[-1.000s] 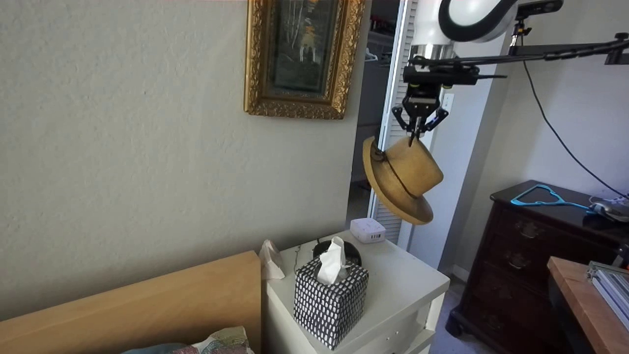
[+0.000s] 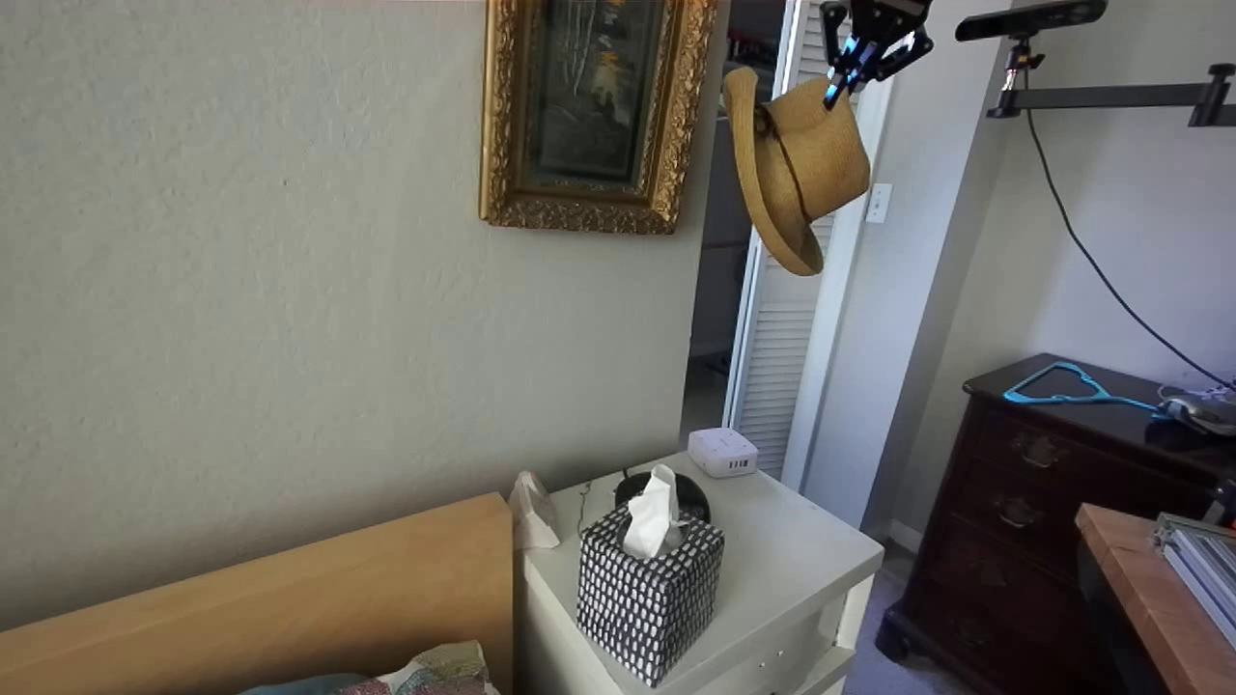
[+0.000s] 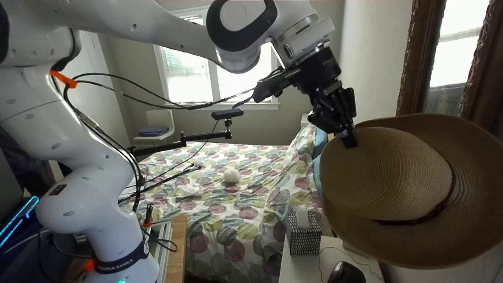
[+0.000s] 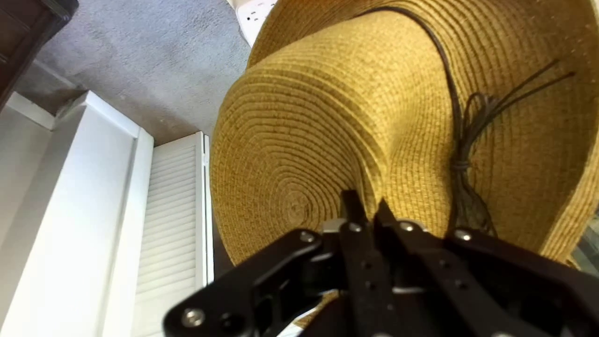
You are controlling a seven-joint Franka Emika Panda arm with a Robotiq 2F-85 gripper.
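A tan straw hat (image 2: 817, 151) with a dark cord band hangs in the air, tilted on its side, high in front of the louvered closet door. My gripper (image 2: 836, 91) is shut on the side of its crown. In exterior view 2 the same hat (image 3: 386, 174) shows its crown top and wide brim, with the gripper (image 3: 347, 137) pinching the crown's edge. From the wrist, the hat (image 4: 314, 129) fills much of the view; the straw is creased where the fingertips (image 4: 354, 205) meet it. The fingertips' inner faces are hidden.
Below stands a white nightstand (image 2: 800, 539) with a patterned tissue box (image 2: 649, 591) and a white power cube (image 2: 721, 452). A gold-framed picture (image 2: 597, 214) hangs on the wall to the left. A dark dresser (image 2: 985, 510) carries a blue hanger (image 2: 1060, 394).
My gripper has risen well upward with the hat, from about level with the picture frame's lower edge to near the top of exterior view 1. The hat has turned more onto its side.
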